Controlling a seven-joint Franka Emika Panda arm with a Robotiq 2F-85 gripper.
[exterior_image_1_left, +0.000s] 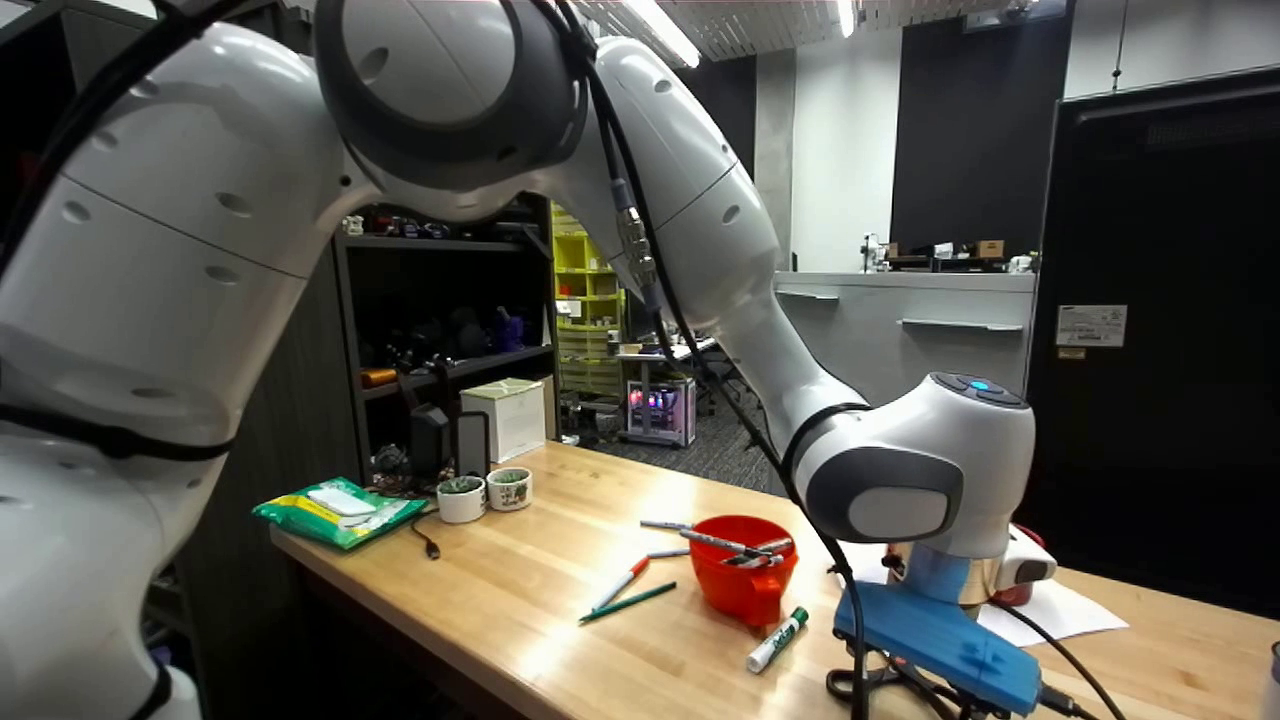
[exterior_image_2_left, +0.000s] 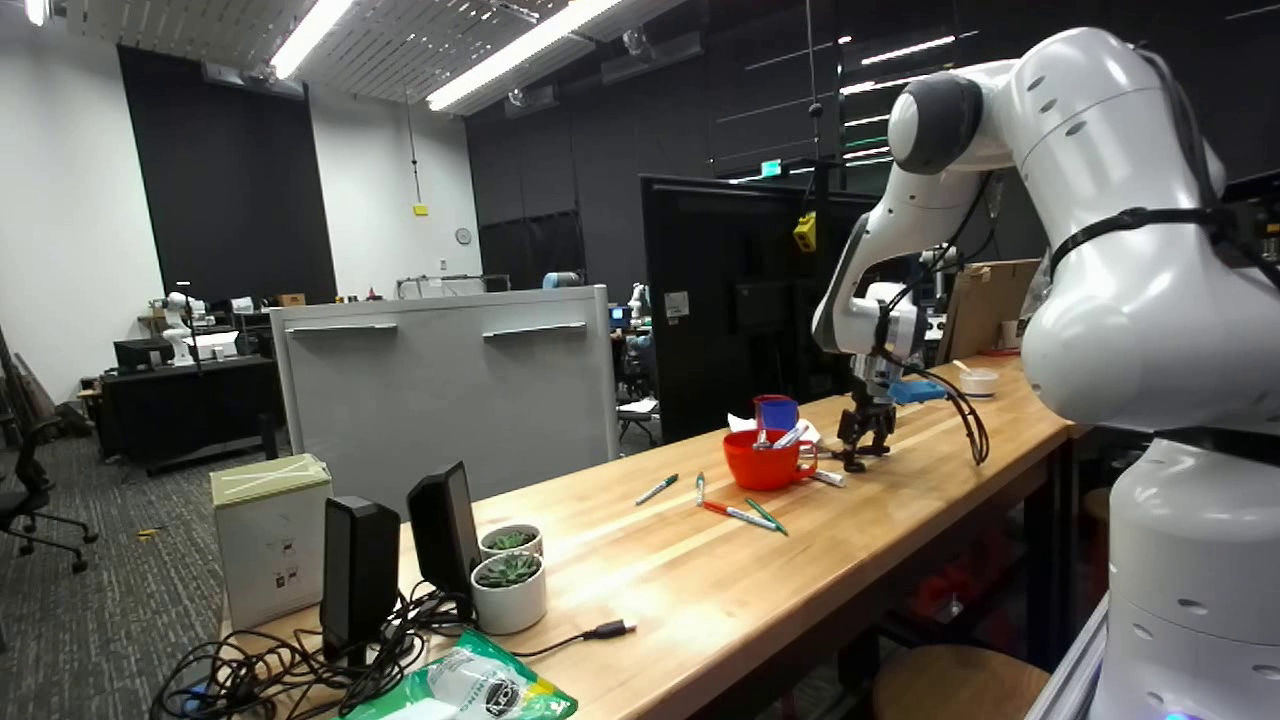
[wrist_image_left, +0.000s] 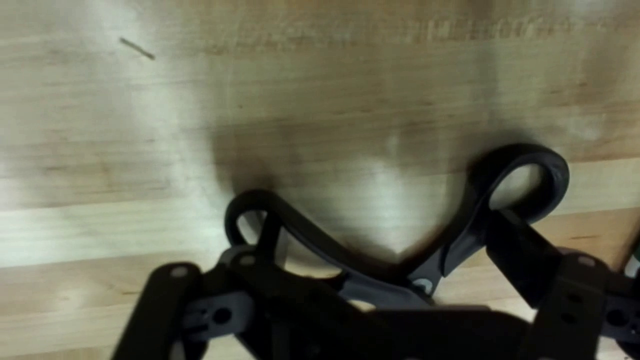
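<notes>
Black-handled scissors (wrist_image_left: 312, 238) lie spread on the wooden table in the wrist view, a loop on each side and the pivot low between them. My gripper is open right above them. Its left finger (wrist_image_left: 271, 240) reaches down at the left loop, and the right finger (wrist_image_left: 519, 255) overlaps the lower edge of the right loop; whether either touches is unclear. The blades are hidden under the gripper body. In exterior view 2 the gripper (exterior_image_2_left: 866, 454) points down close to the tabletop, right of the red mug (exterior_image_2_left: 768, 461).
Markers stick out of the red mug, and a green-capped marker (exterior_image_1_left: 777, 640) lies between it and the arm. Several more pens, among them a green one (exterior_image_1_left: 629, 602), lie left of the mug. White paper (exterior_image_1_left: 1062, 610) is behind the hand. The table's left half holds potted plants, speakers, a box and a green packet.
</notes>
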